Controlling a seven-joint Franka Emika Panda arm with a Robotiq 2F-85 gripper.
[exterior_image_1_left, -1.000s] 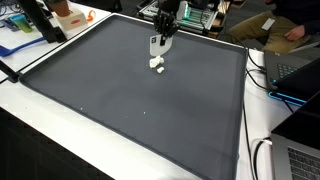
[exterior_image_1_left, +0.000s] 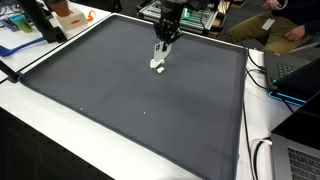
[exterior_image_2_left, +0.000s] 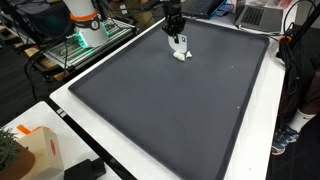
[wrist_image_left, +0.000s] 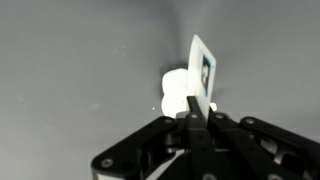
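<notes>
A thin white card-like piece (wrist_image_left: 201, 72) with a dark and blue print stands up from my gripper, which is shut on its lower end in the wrist view. In exterior view 1 the same white piece (exterior_image_1_left: 161, 51) hangs under my gripper (exterior_image_1_left: 167, 38), near the far side of the dark tabletop. Right by it a crumpled-looking white item (wrist_image_left: 174, 90) rests on the surface, partly covered by the piece. Exterior view 2 has this white item (exterior_image_2_left: 183, 57) just below the held piece (exterior_image_2_left: 178, 44); whether they touch I cannot tell.
Most of the dark tabletop (exterior_image_1_left: 140, 105) is bare, with a raised rim round it. Laptops (exterior_image_1_left: 294, 122) and cables line one side. A plant pot (exterior_image_2_left: 14, 158) stands outside the opposite corner. Orange-and-black objects (exterior_image_1_left: 70, 15) sit beyond the far left corner.
The held white piece looks narrower now, turned relative to the camera, and the gripper is slightly lower. The white item on the tabletop looks about the same.
</notes>
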